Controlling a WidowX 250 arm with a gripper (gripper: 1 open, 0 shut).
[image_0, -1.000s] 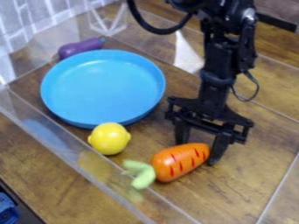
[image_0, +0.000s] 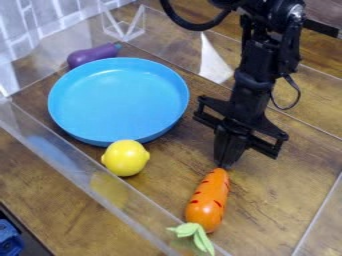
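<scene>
My black gripper (image_0: 227, 156) hangs low over the wooden table, its fingertips together with nothing visible between them. Just below them lies an orange carrot (image_0: 207, 201) with a pale green top, lengthwise toward the front edge. A yellow lemon (image_0: 126, 158) rests to the left, and behind it sits a blue plate (image_0: 118, 100).
A purple eggplant (image_0: 94, 56) lies at the back left and a white triangular piece (image_0: 214, 62) stands behind the arm. Clear tray walls run along the left and front left. The table's right side is clear.
The carrot has swung from a diagonal to a more upright line in the view, its top moving down and right. The gripper has narrowed and shifted slightly right.
</scene>
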